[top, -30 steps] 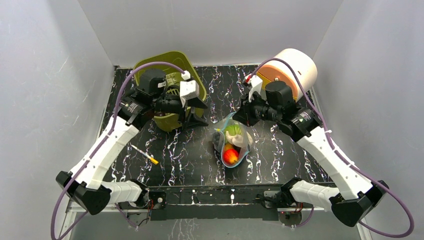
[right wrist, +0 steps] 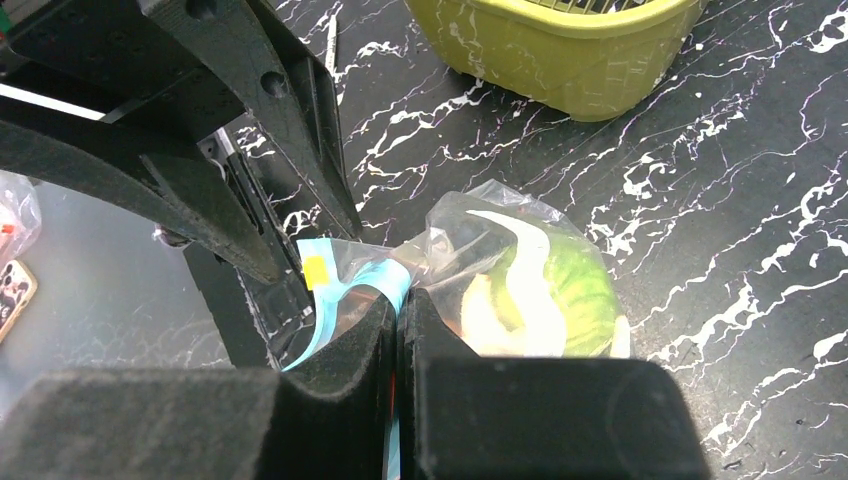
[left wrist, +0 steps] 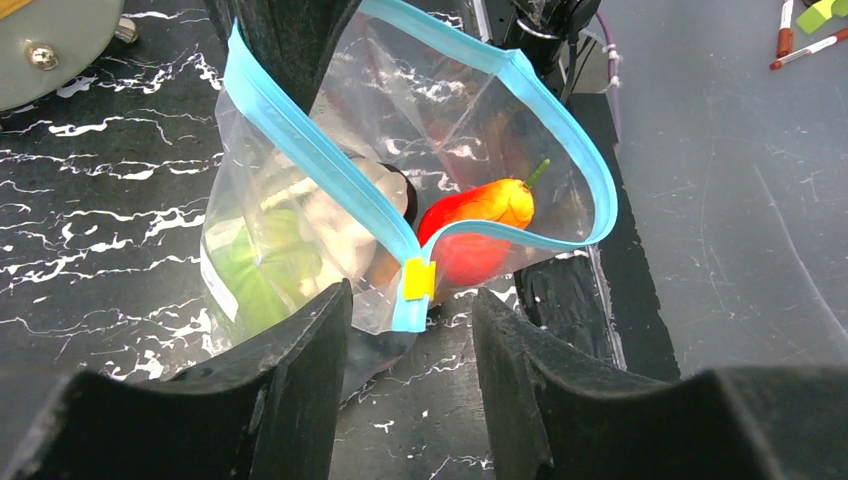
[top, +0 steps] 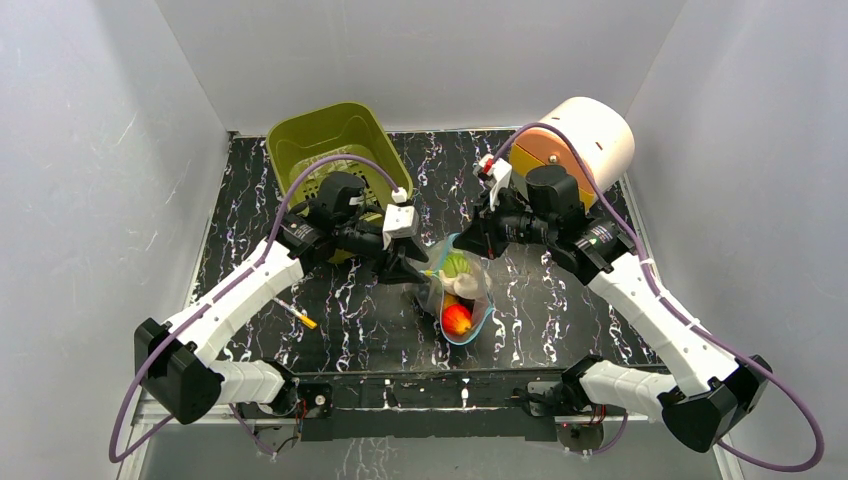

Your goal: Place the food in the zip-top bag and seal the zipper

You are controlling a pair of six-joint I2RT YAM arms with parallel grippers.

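The zip bag (top: 465, 290) stands on the marble surface holding a red-orange pepper (left wrist: 478, 210), a pale item and a green item (right wrist: 570, 290). Its blue zipper rim is open, with the yellow slider (left wrist: 419, 279) at one end. My right gripper is shut on the bag's rim at the back. My left gripper is part open, its fingertips either side of the slider end.
A green basket (top: 297, 133) stands at back left, a cream and orange cylinder (top: 597, 130) at back right. A marker (top: 304, 318) lies front left. The surface at front right is clear.
My left gripper has moved right toward the bag's slider end. The right gripper has shifted slightly left, and the bag's front has swung a little.
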